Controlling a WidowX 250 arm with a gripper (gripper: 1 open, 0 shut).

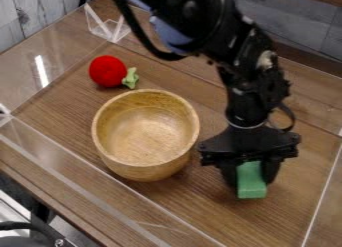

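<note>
My black gripper (249, 159) is low over the table at the right, shut on a green block (251, 187) whose lower part shows beneath it. The fingertips themselves are mostly hidden by the gripper body. A tan wooden bowl (144, 133) sits just left of the gripper.
A red tomato-like object (108, 70) with green leaves lies at the back left. The wooden table (67, 141) is bare at the left and the front. A rim runs along its left and back sides.
</note>
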